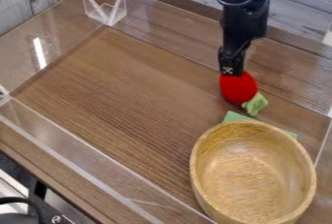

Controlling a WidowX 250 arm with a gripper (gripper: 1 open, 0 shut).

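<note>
My black gripper (231, 61) hangs open just above a red object (238, 88) with a green top, which looks like a toy strawberry or similar vegetable, lying on the wooden surface at the right. Its fingertips are close to the red object's upper end; whether they touch it cannot be told.
A large tan bowl (251, 175) fills the lower right, with a pale green item (242, 117) partly behind it. A clear plastic piece (107, 7) stands at the upper left. The middle and left of the wooden surface (116, 102) are clear.
</note>
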